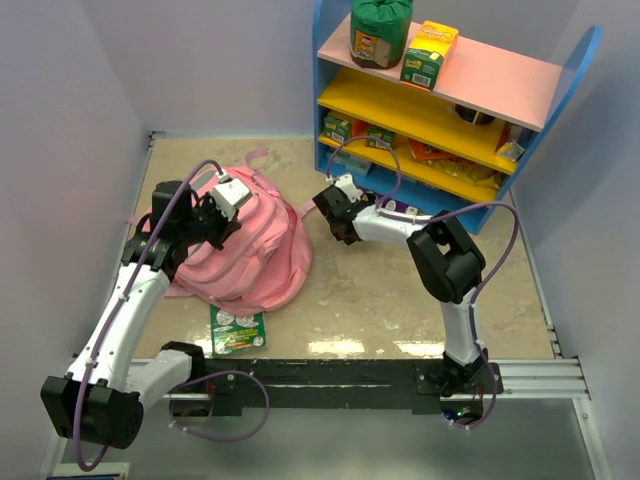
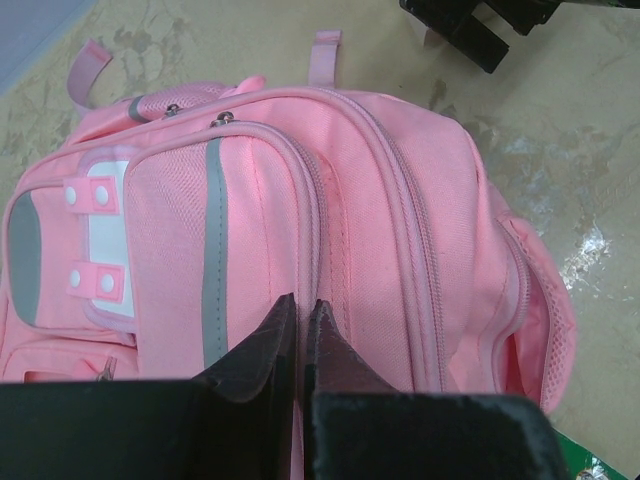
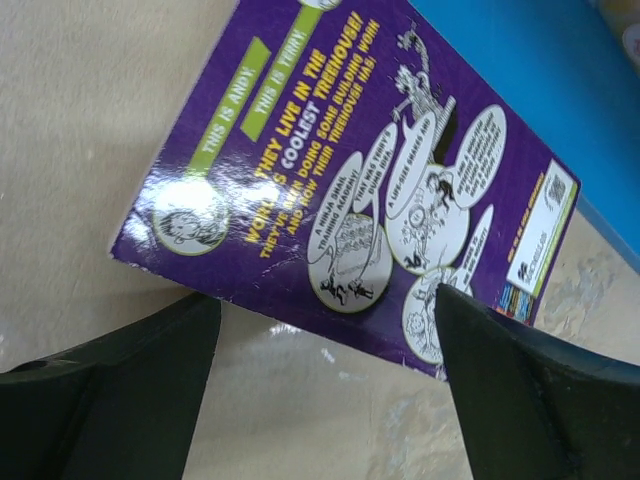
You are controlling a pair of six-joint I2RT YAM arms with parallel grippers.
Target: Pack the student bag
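The pink backpack [image 1: 255, 260] lies on the left of the table, its zipped front compartments filling the left wrist view. My left gripper is shut on a fold of the backpack's piped pink fabric. A purple book [image 3: 330, 190] with cartoon speech bubbles lies in front of the blue shelf base; from above it is mostly hidden by the right arm. Over the book's near edge, my right gripper stands open, its two fingers apart with no grip on the book. Whether the fingertips touch it, I cannot tell.
A shelf unit [image 1: 440, 120] at the back right carries green and yellow boxes [image 1: 430, 53], a green round bag [image 1: 381, 30] and other goods. A green book [image 1: 238, 332] lies at the table's front left, partly under the backpack. The front middle and right are clear.
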